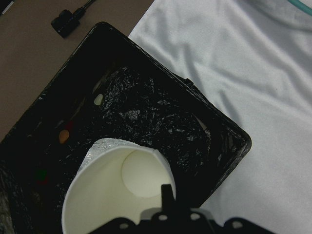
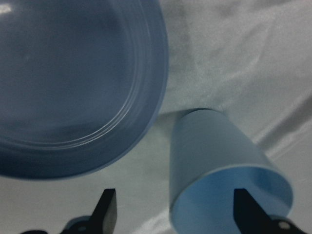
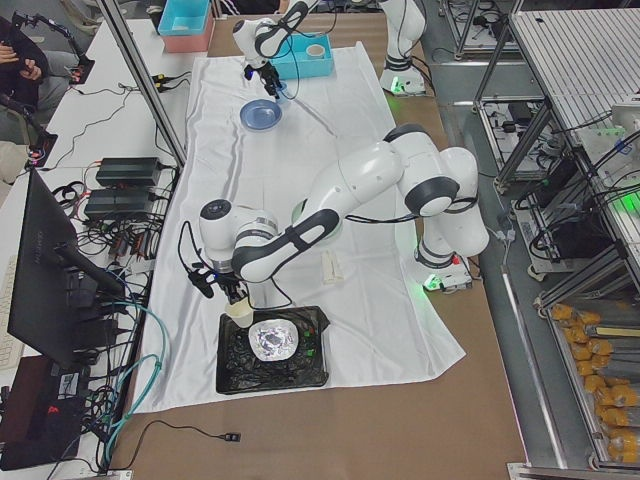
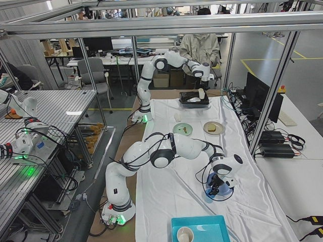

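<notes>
My left gripper (image 3: pixel 228 285) holds a cream cup (image 1: pixel 102 190) over a black lined tray (image 3: pixel 230 365); the tray contains a foil-covered dish (image 3: pixel 273 340) and a few small food-like pieces. In the right wrist view, my right gripper is open around a light blue cup (image 2: pixel 209 146), one finger at its mouth, beside a blue plate (image 2: pixel 83 78).
A green plate (image 4: pixel 182 128) and a plate with a brown piece (image 4: pixel 213 128) lie mid-cloth. A blue bin (image 4: pixel 200 227) with a cup inside stands near the right arm. A monitor (image 3: pixel 45 280) borders the cloth.
</notes>
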